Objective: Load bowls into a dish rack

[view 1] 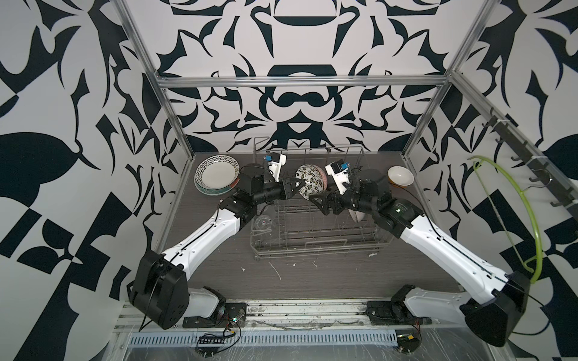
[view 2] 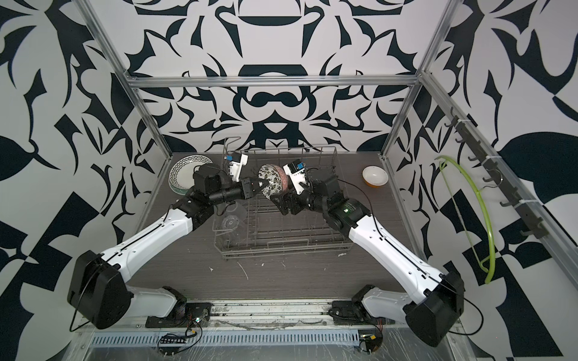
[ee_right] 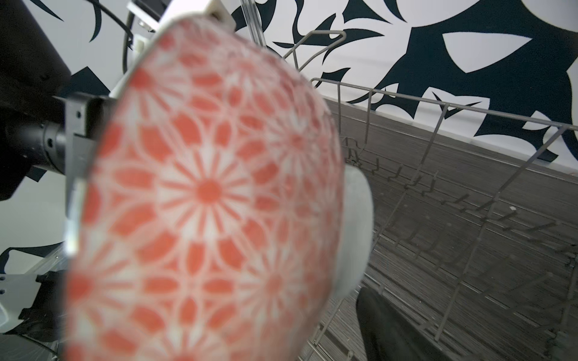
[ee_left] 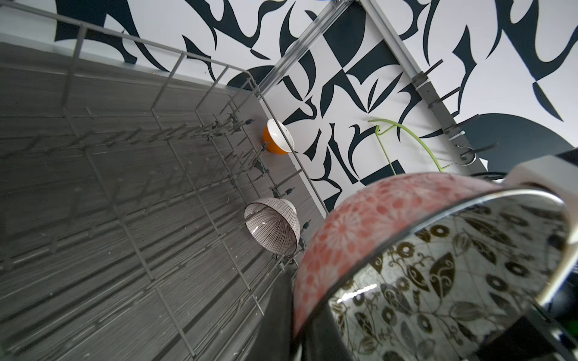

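A bowl, pink-flowered outside and dark-patterned inside (view 1: 309,178), hangs tilted on its side over the wire dish rack (view 1: 328,243). My left gripper is shut on its rim, at the lower edge of the left wrist view. Just right of the bowl, my right gripper (view 1: 319,204) stands open; one dark finger (ee_right: 391,328) shows beside the bowl's white foot, the other is hidden behind the bowl. A striped bowl (ee_left: 274,225) leans on its side in the rack's right part. An orange bowl with a white inside (view 1: 401,175) stands right of the rack.
Stacked plates (view 1: 216,172) lie left of the rack. A clear glass (view 1: 263,222) is at the rack's left side. The rack's middle rows look empty. Both grippers are very close together, and a metal rail with hooks (view 1: 529,157) runs along the right wall.
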